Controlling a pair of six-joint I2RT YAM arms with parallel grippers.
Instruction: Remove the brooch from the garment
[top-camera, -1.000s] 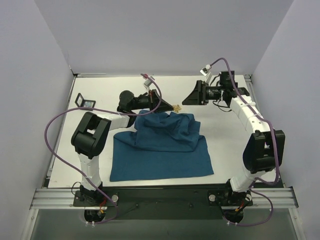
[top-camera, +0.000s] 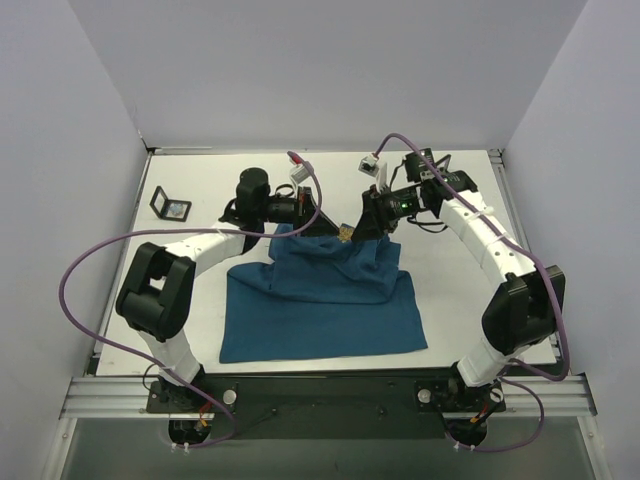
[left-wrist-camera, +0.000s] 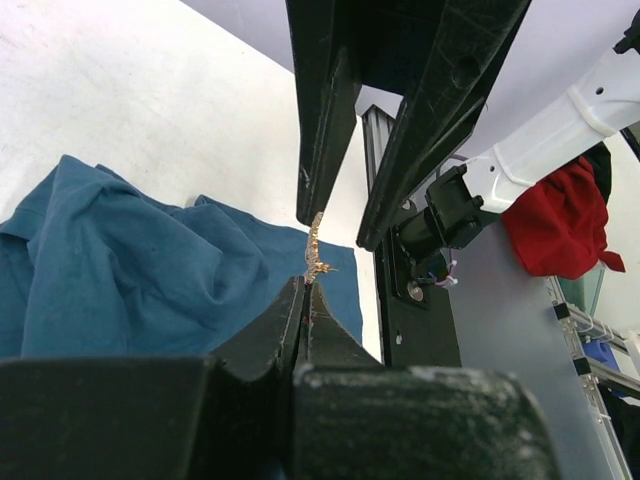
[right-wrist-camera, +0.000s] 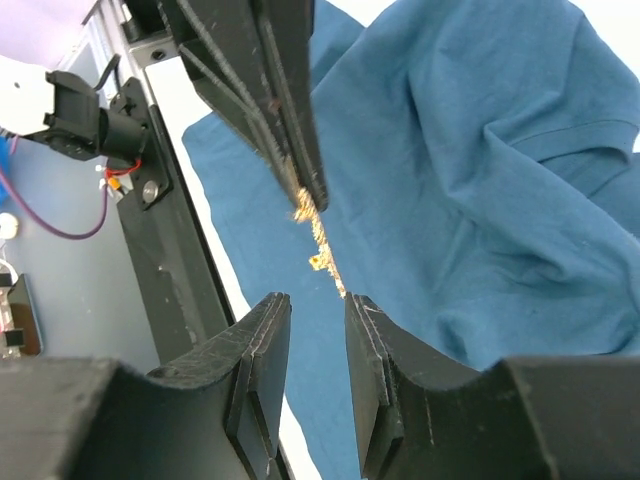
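Observation:
The gold brooch (top-camera: 346, 232) is off the blue garment (top-camera: 320, 325), held in the air above its folded upper part. In the left wrist view the brooch (left-wrist-camera: 314, 255) appears almost edge-on, sticking out from the tips of my left gripper, which is shut on it. My right gripper faces it from the other side, part open. The free end of the brooch (right-wrist-camera: 326, 256) reaches to the right gripper's fingertips, closer to one finger (right-wrist-camera: 362, 340) than the other; whether it touches that finger I cannot tell.
A small open black box (top-camera: 172, 206) sits at the left of the white table. Both arms meet over the garment, so the grippers are very close together. Bare table lies to either side.
My right gripper has come left and toward the front, up to the brooch. The left gripper has shifted slightly left and down with the brooch at its tips. The garment looks unmoved.

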